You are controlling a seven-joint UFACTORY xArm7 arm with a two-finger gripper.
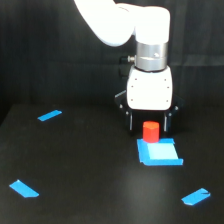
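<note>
A small red block [151, 131] stands at the back edge of a square outlined in blue tape [146, 160], whose centre is white [162, 152]. Above and around the block hangs my gripper [149, 125], pointing down from the white arm. Its two dark fingers are spread wide, one to each side of the block, with a gap showing on both sides. The fingertips are hard to make out against the black background, and I cannot tell how near in depth they are to the block.
Strips of blue tape lie on the black table: one at the back left [49, 115], one at the front left [24, 188] and one at the front right [196, 197]. Apart from these, the table surface [85, 165] to the left is bare.
</note>
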